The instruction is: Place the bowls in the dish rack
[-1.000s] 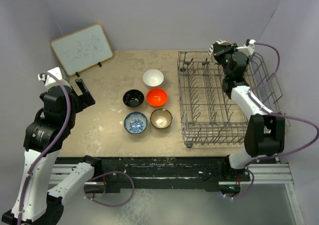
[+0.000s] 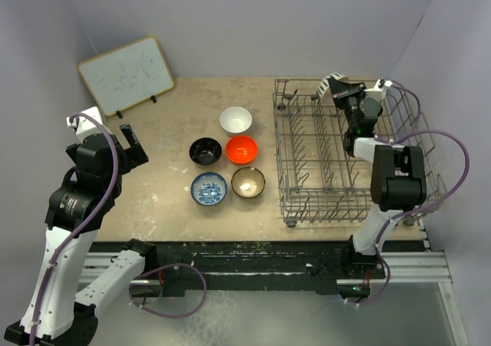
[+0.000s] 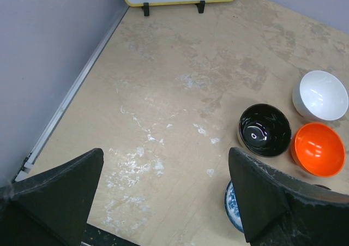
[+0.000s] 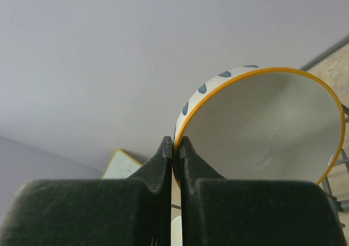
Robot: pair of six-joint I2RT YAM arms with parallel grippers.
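Observation:
At the back of the wire dish rack [image 2: 284,177], a patterned bowl [image 2: 323,90] with an orange rim is tipped on its side. My right gripper [image 2: 335,87] is shut on its rim; in the right wrist view the rim of the patterned bowl [image 4: 218,83] passes between the fingertips. Whether the bowl rests on the wires is unclear. On the table stand a white bowl [image 2: 235,120], a black bowl [image 2: 205,151], an orange bowl [image 2: 242,149], a blue-patterned bowl [image 2: 209,189] and a brown bowl [image 2: 248,182]. My left gripper [image 2: 132,146] is open and empty, left of them.
A small whiteboard [image 2: 126,74] leans at the back left. Bare table [image 3: 158,120] lies under the left gripper. The middle and front of the rack are empty, with upright wire tines.
The right gripper and the patterned bowl have moved down toward the rack, and the right arm's elbow has swung inward. The left arm moved slightly right. The table bowls stayed put.

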